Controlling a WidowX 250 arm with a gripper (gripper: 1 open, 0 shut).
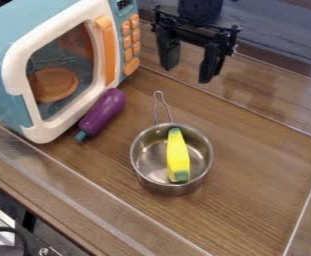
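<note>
My black gripper (190, 60) hangs at the top centre, fingers open with nothing between them. Below it, a small steel pot (152, 166) with a wire handle holds a yellow toy vegetable (177, 150) with green ends. A purple eggplant (103, 112) lies left of the pot, beside a toy microwave (38, 40) in light blue and white, whose orange disc shows behind the window.
The wooden counter (254, 160) is clear on the right and at the back. Its front edge runs along the lower left, with a dark gap and cables beyond. A wall stands behind the gripper.
</note>
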